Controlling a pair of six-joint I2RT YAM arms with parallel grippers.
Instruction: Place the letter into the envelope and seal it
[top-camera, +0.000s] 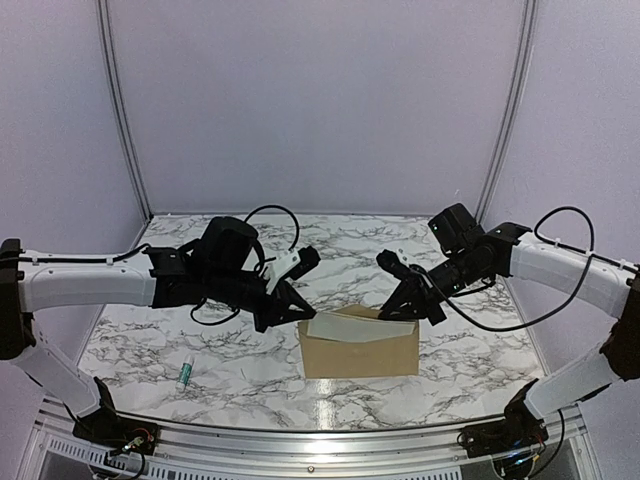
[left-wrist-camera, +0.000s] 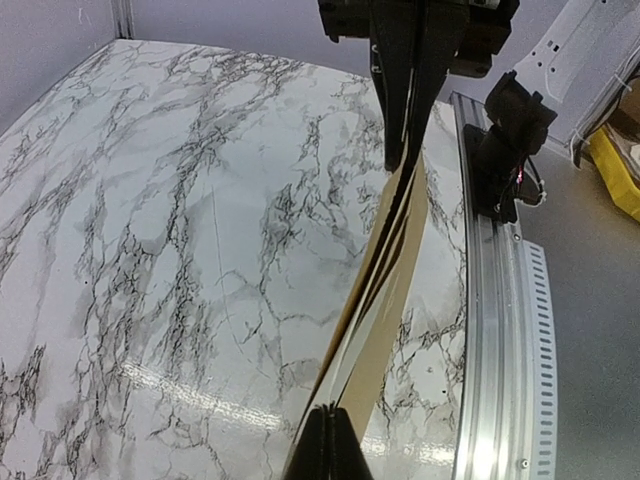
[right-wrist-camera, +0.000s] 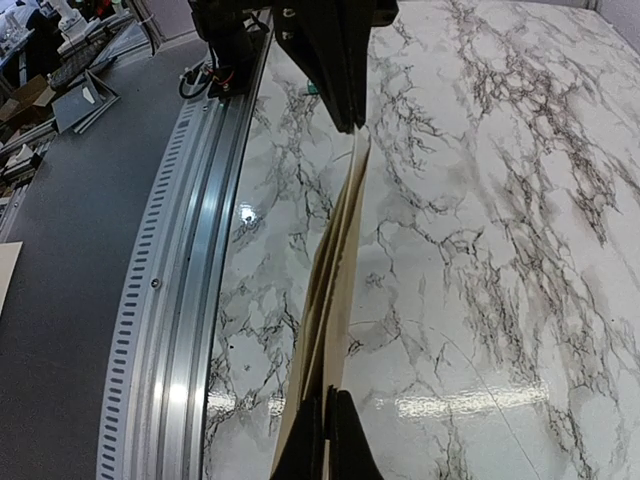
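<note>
The kraft envelope (top-camera: 358, 360) is held upright in the middle near the front, with the white letter (top-camera: 350, 330) mostly sunk into its mouth. My left gripper (top-camera: 308, 314) is shut at the left end of the letter's top; in the left wrist view a thin white edge runs into its fingers. My right gripper (top-camera: 388, 316) is shut on the envelope's upper right; in the right wrist view the thin brown layers run between its fingers.
A small glue stick (top-camera: 185, 372) lies on the marble table (top-camera: 240, 380) at the front left. The back of the table is clear, and a metal rail (top-camera: 300, 430) runs along the front edge.
</note>
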